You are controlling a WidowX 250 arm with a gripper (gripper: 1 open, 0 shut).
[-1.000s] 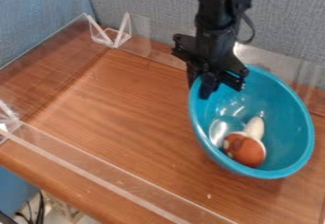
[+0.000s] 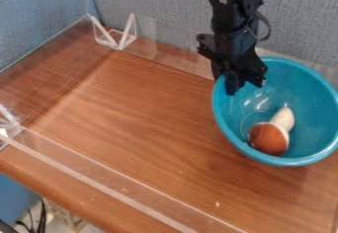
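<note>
My gripper [image 2: 232, 76] comes down from the top centre, black, shut on the left rim of a cyan bowl [image 2: 297, 153] at the right of the table. Inside the bowl is a toy mushroom with an orange-brown round cap [image 2: 268, 138] and a white elongated stem. The fingertips are partly hidden by the dark gripper body and the rim.
The wooden table [image 2: 126, 123] is clear across its left and middle. Clear strips run along its edges, with white brackets [image 2: 117, 35] at the back left. A grey padded wall stands behind, and a blue panel is at the left.
The bowl has moved to the right with my gripper, and its contents have shifted within view. One second ago it sat further left.
</note>
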